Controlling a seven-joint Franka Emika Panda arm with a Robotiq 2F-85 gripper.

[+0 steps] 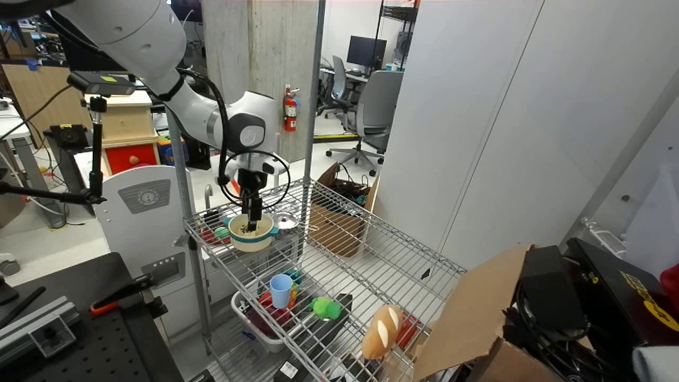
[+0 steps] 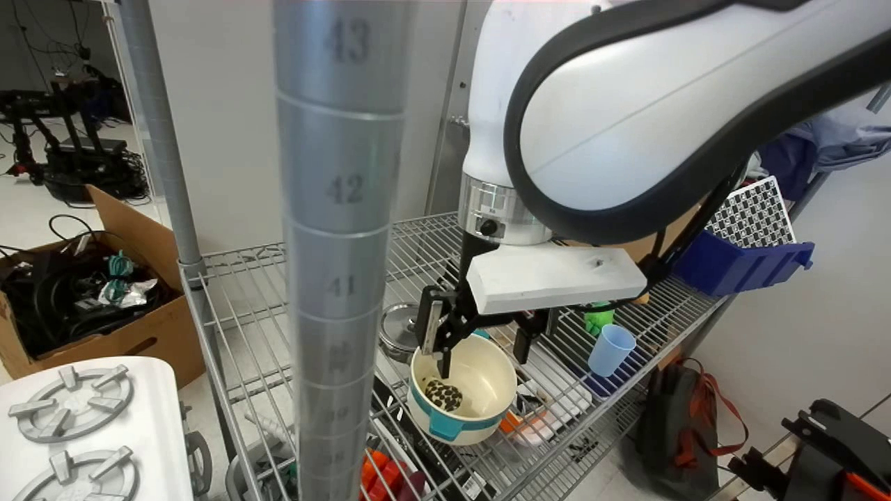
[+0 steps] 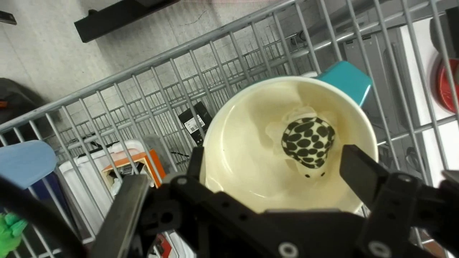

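Observation:
A cream pot with teal handles stands on the wire shelf, and inside it lies a small cream turtle toy with a dark-spotted shell. In the second exterior view the spotted toy rests on the floor of the pot. My gripper is open over the pot, its fingers wide apart with nothing between them. One finger reaches into the pot's opening near the toy; the other finger is by the opposite rim.
A metal lid lies close beside the pot. Along the shelf are a blue cup, a green toy and a bread loaf. An upright post stands near the arm. The shelf's back right stretch is bare.

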